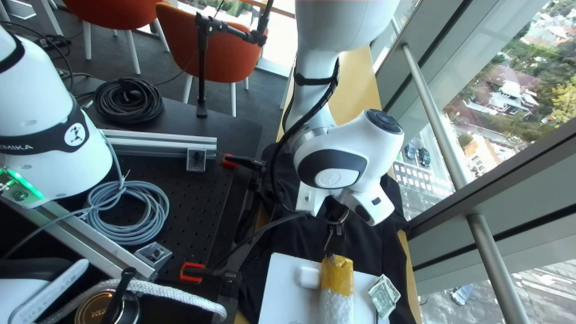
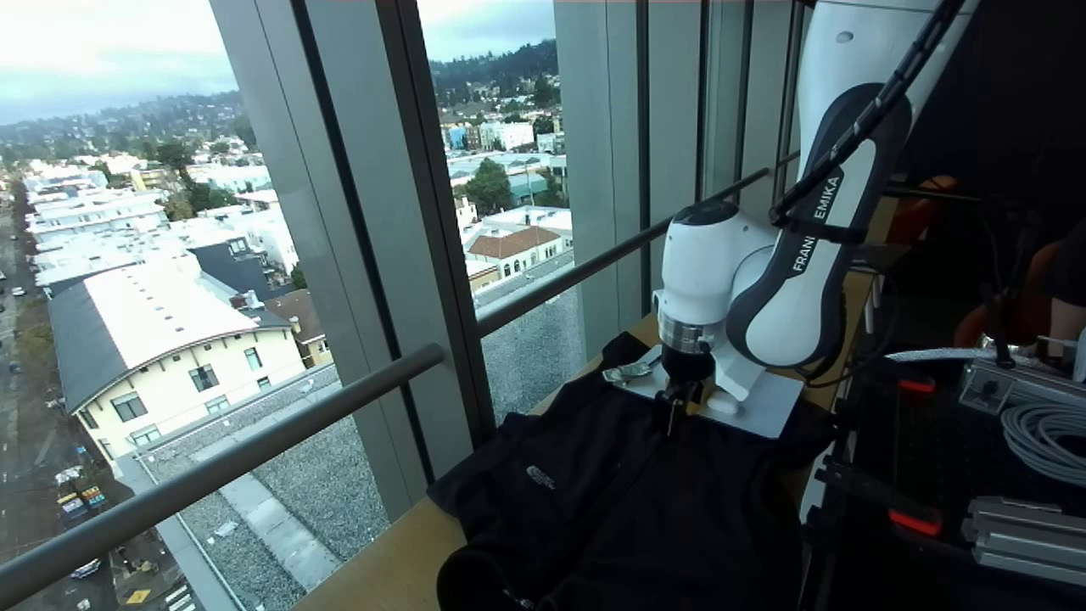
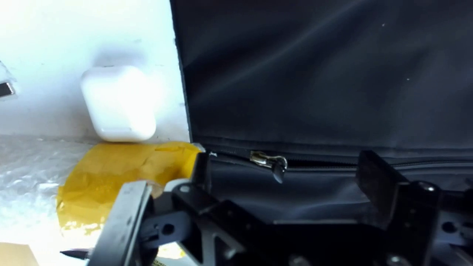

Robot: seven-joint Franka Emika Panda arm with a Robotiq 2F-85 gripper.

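Observation:
A black jacket (image 2: 611, 509) is spread over the wooden ledge, its zipper running lengthwise. In the wrist view the metal zipper slider (image 3: 266, 160) and its small dark pull tab (image 3: 278, 171) lie between my open gripper's (image 3: 283, 173) two fingers, touching neither as far as I can see. The left finger (image 3: 201, 170) is close beside the end of the yellow-taped, bubble-wrapped roll (image 3: 128, 170); the right finger (image 3: 377, 181) is over the jacket. From the second exterior view, my gripper hangs low above the jacket; whether it touches the cloth I cannot tell.
A white board (image 1: 281, 286) lies against the jacket, holding the roll, a small white case (image 1: 308, 277) and a banknote (image 1: 384, 296). The window railing (image 2: 305, 433) runs along one side of the ledge. Clamps (image 1: 192, 272) line the dark table's edge.

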